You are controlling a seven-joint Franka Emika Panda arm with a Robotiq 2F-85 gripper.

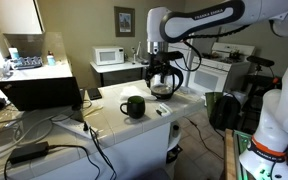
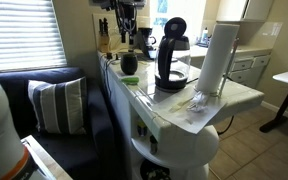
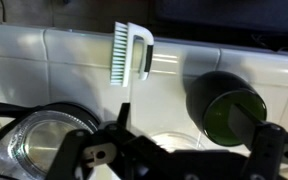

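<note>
My gripper is open above the white tiled counter, its dark fingers apart at the bottom of the wrist view and nothing between them. A white-bristled brush (image 3: pixel 126 53) lies beyond the fingers, towards the top of that view. To the brush's right stands a dark mug (image 3: pixel 224 106), partly covered by the right finger. Exterior view 1 has the black mug (image 1: pixel 133 106) upright near the counter edge, with the small pale brush (image 1: pixel 163 109) to its right. In exterior view 2 a green item (image 2: pixel 129 79) lies in front of the mug (image 2: pixel 135 60).
A glass kettle (image 2: pixel 172 60) with a black handle and a paper towel roll (image 2: pixel 217 58) stand near the counter's end. Cables (image 1: pixel 96 145) trail over the counter's near side. A black sofa (image 2: pixel 69 120) is beside the counter.
</note>
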